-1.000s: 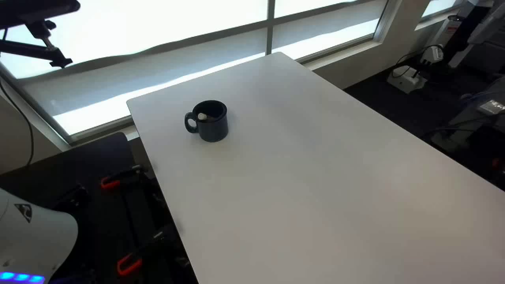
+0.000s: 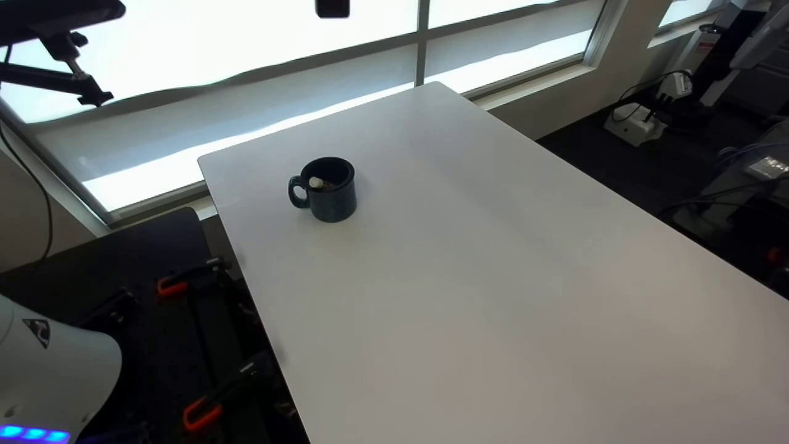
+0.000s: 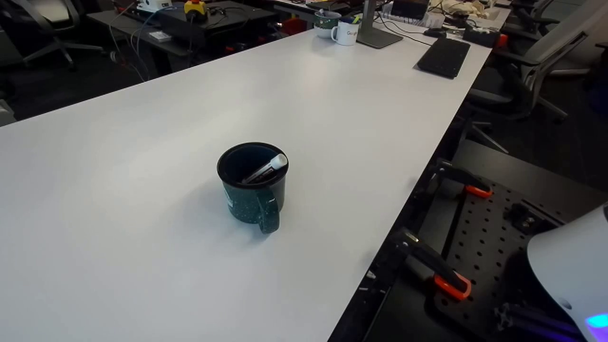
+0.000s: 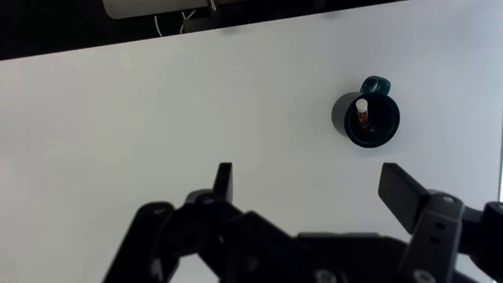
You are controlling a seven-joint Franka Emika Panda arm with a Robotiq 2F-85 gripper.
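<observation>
A dark green mug [image 2: 334, 201] stands upright on the white table, its handle to the left in the first exterior view. Inside it a marker with a white cap [image 3: 277, 162] leans against the rim. From above, the wrist view shows the same mug [image 4: 342, 115] and marker [image 4: 361, 106] beyond the fingertips, to the upper right. My gripper is open, its fingers wide apart with only bare table seen between them. A dark block [image 2: 332, 7] at the top edge of the first exterior view may be a fingertip; the rest is out of frame.
Around the mug the white table [image 2: 481, 296] is clear. At its far end in the second exterior view are a white mug [image 3: 346, 33], a monitor stand and a keyboard [image 3: 444, 57]. Orange-tipped clamps [image 3: 453, 285] line the robot's mount beside the table edge.
A dark block has come into sight at the top edge of the first exterior view. The mug and marker have not moved.
</observation>
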